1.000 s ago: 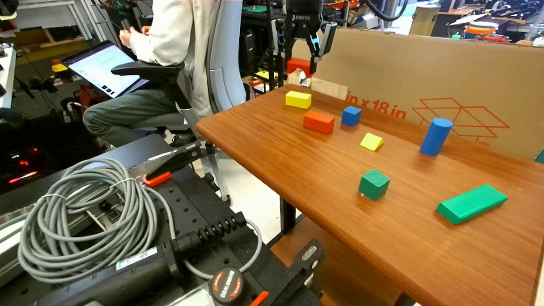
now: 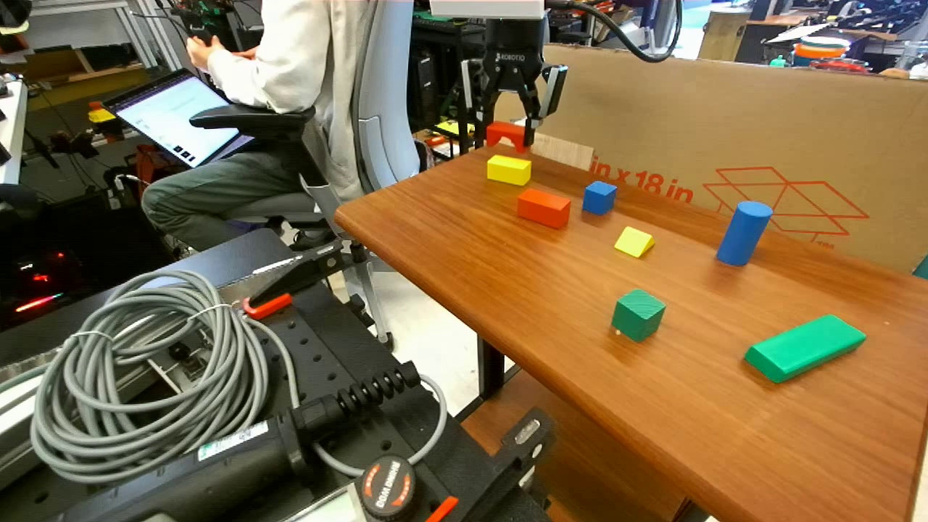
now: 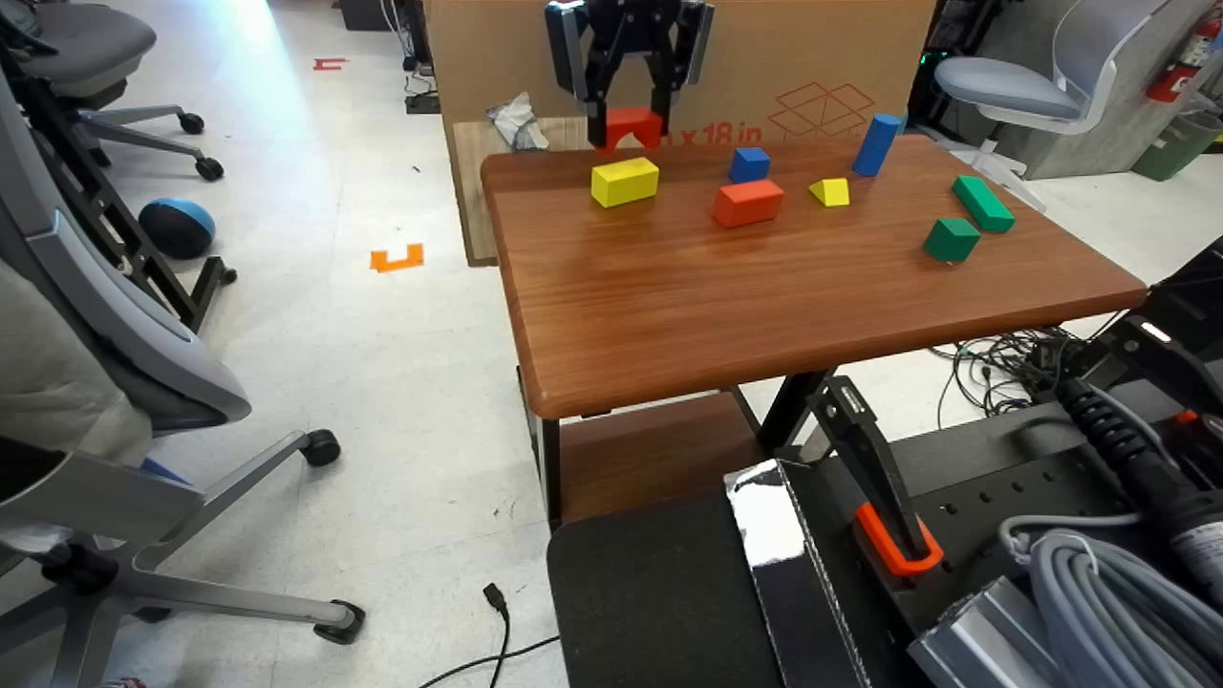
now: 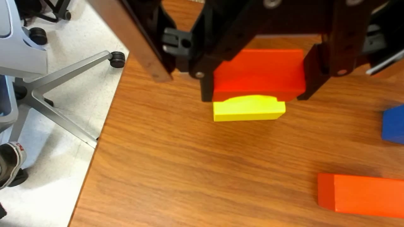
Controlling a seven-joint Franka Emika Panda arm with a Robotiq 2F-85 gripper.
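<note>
A red arch block (image 4: 261,73) is gripped between the two fingers of my gripper, which is shut on its ends. In exterior view 1 the gripper (image 2: 509,139) points down at the table's far left corner, and the arch (image 2: 505,134) has its cut-out facing downward. A yellow rectangular block (image 2: 509,170) lies on the table close to the held arch. From the wrist the arch overlaps part of that yellow block (image 4: 248,109). Exterior view 2 shows the arch (image 3: 632,124) just behind the yellow block (image 3: 625,182); whether they touch I cannot tell.
On the wooden table (image 2: 487,261) also lie an orange-red block (image 2: 544,209), a blue cube (image 2: 599,197), a yellow wedge (image 2: 634,242), a blue cylinder (image 2: 744,233), a green cube (image 2: 639,315) and a green slab (image 2: 805,348). Cardboard (image 2: 661,122) stands behind. The front left is clear.
My gripper has come down with the red arch, nearer the height of the tabletop. The blocks on the table have not moved.
</note>
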